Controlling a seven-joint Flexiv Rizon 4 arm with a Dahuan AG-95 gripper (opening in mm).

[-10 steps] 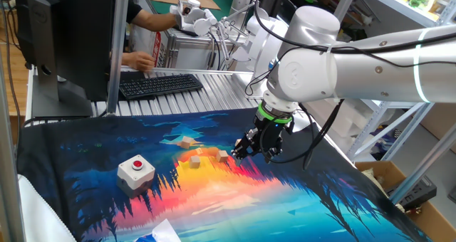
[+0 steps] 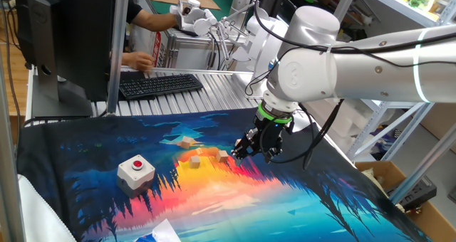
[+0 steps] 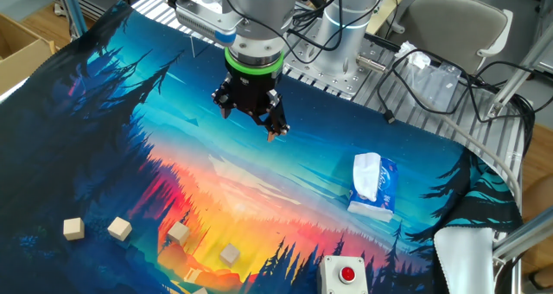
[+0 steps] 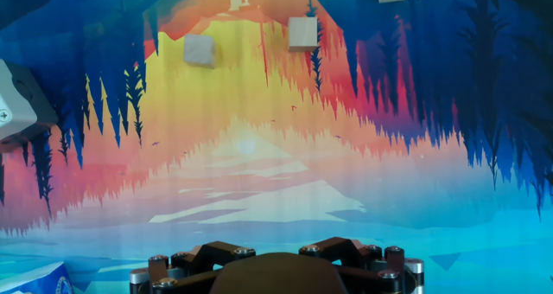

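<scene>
My gripper (image 3: 249, 124) hangs above the printed cloth, its fingers spread with nothing between them. In the wrist view the gripper's dark linkages stand apart along the bottom edge. Several small wooden cubes lie on the cloth, well away from the gripper in exterior view 2: one cube (image 3: 74, 229) at far left, another cube (image 3: 119, 229) beside it, a third cube (image 3: 179, 233) to their right, and a further cube (image 3: 229, 254) on the yellow area. One more is partly cut off by the bottom edge. In exterior view 1 the gripper (image 2: 253, 156) overlaps part of the cube area.
A grey box with a red button (image 2: 137, 175) stands on the cloth. A blue tissue pack (image 3: 374, 187) lies on the right in exterior view 2. Behind the cloth are a keyboard (image 2: 160, 86) and a monitor (image 2: 68, 50). The cloth's middle is clear.
</scene>
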